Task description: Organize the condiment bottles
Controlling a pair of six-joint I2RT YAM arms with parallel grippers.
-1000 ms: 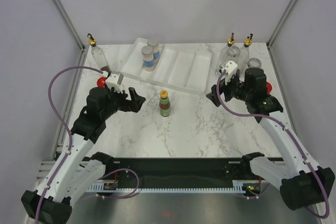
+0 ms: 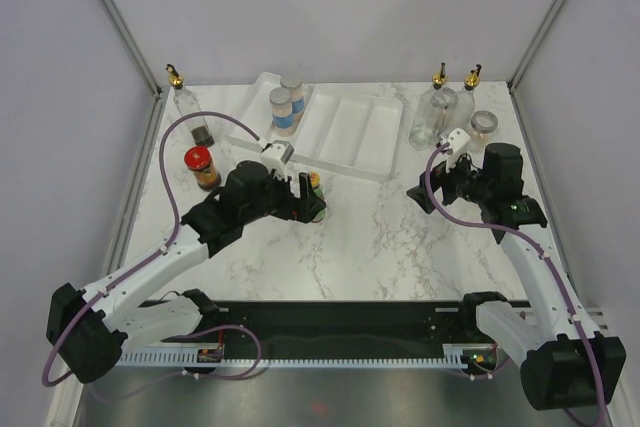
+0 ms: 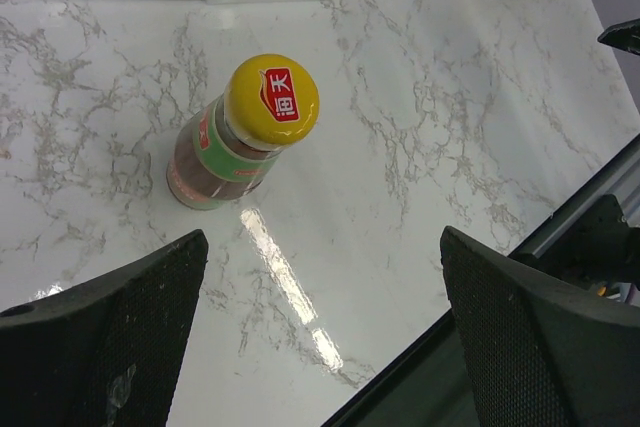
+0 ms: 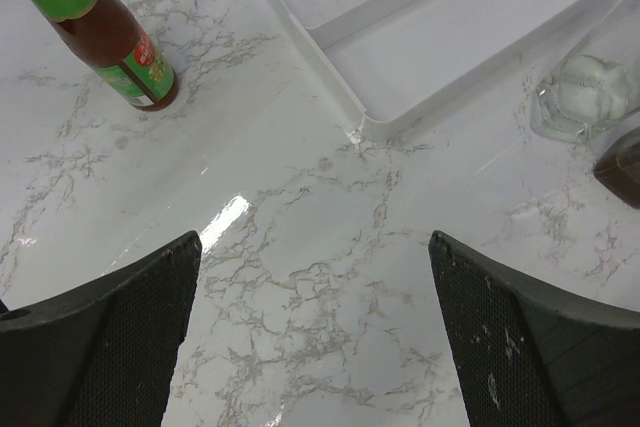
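A yellow-capped bottle [image 3: 225, 162] with a green label and brown contents stands on the marble table, between and just beyond the fingers of my open left gripper; in the top view that gripper [image 2: 297, 205] partly hides it. The same bottle [image 4: 110, 47] shows upper left in the right wrist view. My right gripper is open over bare table, right of the bottle. A white divided tray [image 2: 388, 137] stands at the back middle, holding two blue-labelled jars [image 2: 283, 117] in its left part.
A red-capped jar [image 2: 200, 162] and a glass pourer bottle [image 2: 190, 109] stand at the left. Glass pourer bottles [image 2: 432, 117] and a glass jar [image 2: 484, 125] stand at the back right. The front middle of the table is clear.
My left arm has moved right, bringing its open gripper over to the yellow-capped bottle. The right arm has shifted slightly right and toward the front.
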